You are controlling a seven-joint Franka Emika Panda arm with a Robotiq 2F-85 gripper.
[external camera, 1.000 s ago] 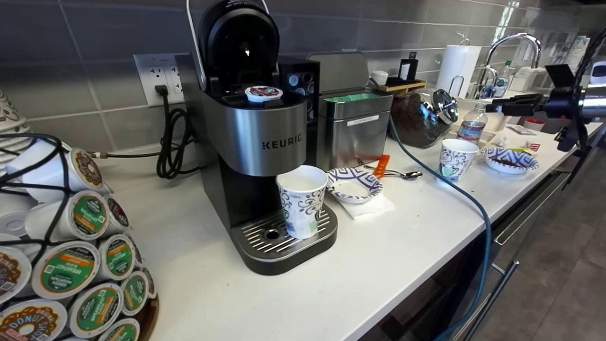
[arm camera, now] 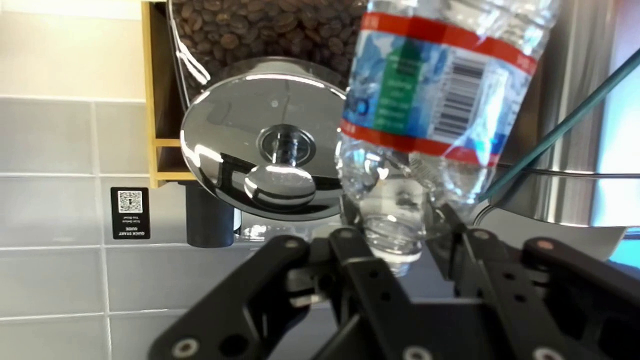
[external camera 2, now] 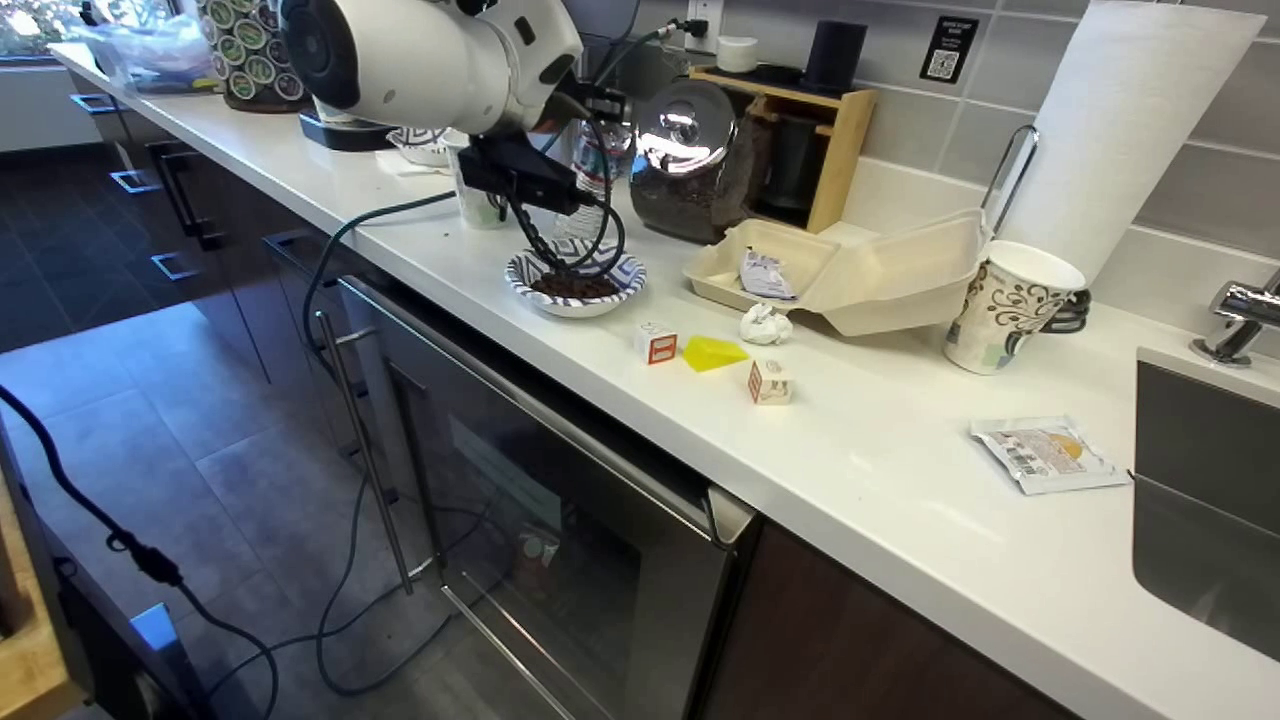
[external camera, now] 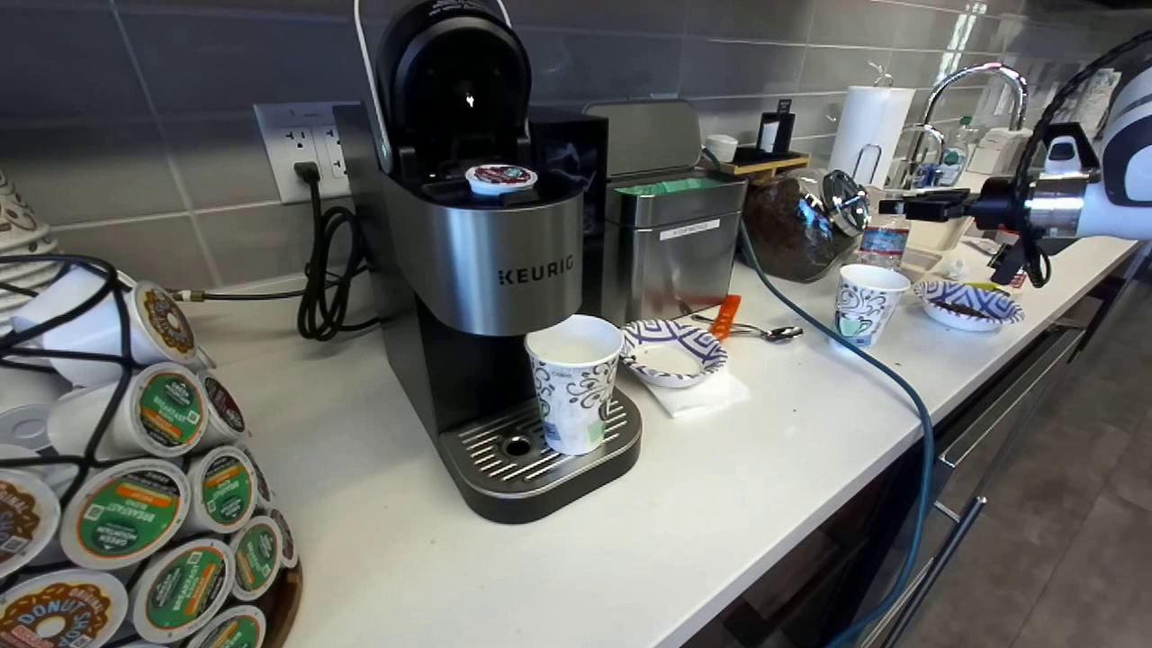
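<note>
A clear plastic bottle [arm camera: 438,90] with a red and blue label fills the upper right of the wrist view. My gripper is shut on its neck, a finger on either side. The bottle appears tilted relative to the gripper in that view. In exterior view 1 the bottle [external camera: 886,242] shows below the gripper [external camera: 892,205], behind a patterned paper cup [external camera: 867,301]. Exterior view 2 shows only part of the bottle [external camera 2: 588,222], with the arm in front; whether its base touches the counter is hidden.
A glass jar [external camera: 786,232] of coffee beans stands close beside the bottle. Nearby sit a bowl [external camera: 968,307] and an open takeout box [external camera 2: 918,288]. The blue-green hose [external camera: 826,324] crosses the counter. A coffee maker [external camera: 475,259] stands farther off, with open counter in front.
My gripper has moved to the bottle neck. In exterior view 1 the gripper has moved a little left, and so has the bottle.
</note>
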